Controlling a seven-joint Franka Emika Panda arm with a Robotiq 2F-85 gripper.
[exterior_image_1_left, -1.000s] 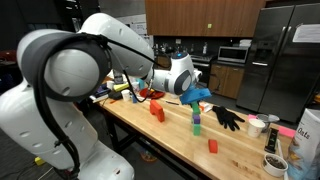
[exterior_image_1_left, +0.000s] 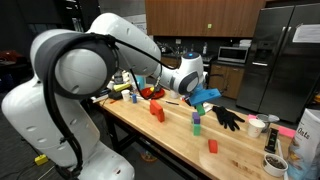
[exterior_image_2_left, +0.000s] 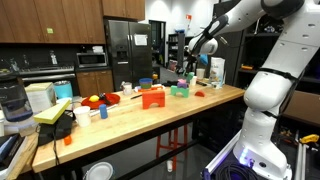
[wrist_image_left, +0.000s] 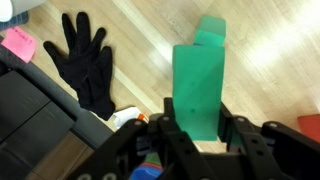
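Observation:
My gripper is shut on a green block (wrist_image_left: 198, 82), which fills the middle of the wrist view. In exterior view 1 that block hangs under the blue fingers (exterior_image_1_left: 207, 96), close above a small upright stack. The stack shows a purple block (exterior_image_1_left: 196, 117) over a green block (exterior_image_1_left: 196, 129). A further green piece (wrist_image_left: 210, 31) shows beyond the held block in the wrist view. Whether the held block touches the stack cannot be told.
A black glove (wrist_image_left: 87, 65) lies beside the gripper on the wooden table. Red blocks (exterior_image_1_left: 157, 111) (exterior_image_1_left: 213, 146) lie on either side of the stack. A white cup (exterior_image_1_left: 256, 128) stands to the right. The table's front middle is clear.
In exterior view 1 my gripper has shifted slightly right and tilted differently, and the held green block has moved with it. The purple and green blocks below look unmoved.

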